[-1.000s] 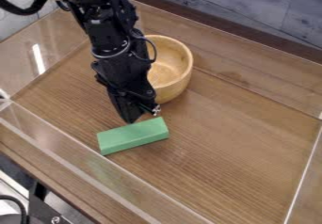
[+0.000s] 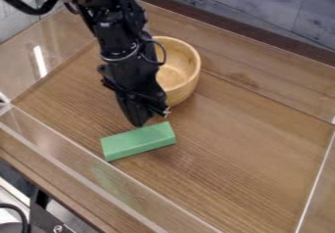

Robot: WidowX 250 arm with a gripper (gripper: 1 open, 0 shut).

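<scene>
A black robot arm reaches down from the upper left to the wooden table. Its gripper (image 2: 137, 114) is shut, with nothing visible between its fingers, just above and behind a green rectangular block (image 2: 137, 142) lying flat. An orange-tan bowl (image 2: 181, 65) sits behind the arm, partly hidden by it.
The wooden table (image 2: 249, 149) is clear to the right of the block and bowl. Raised edges run along the left, right and back, with a grey wall beyond the back. Dark cables lie outside the table at the lower left.
</scene>
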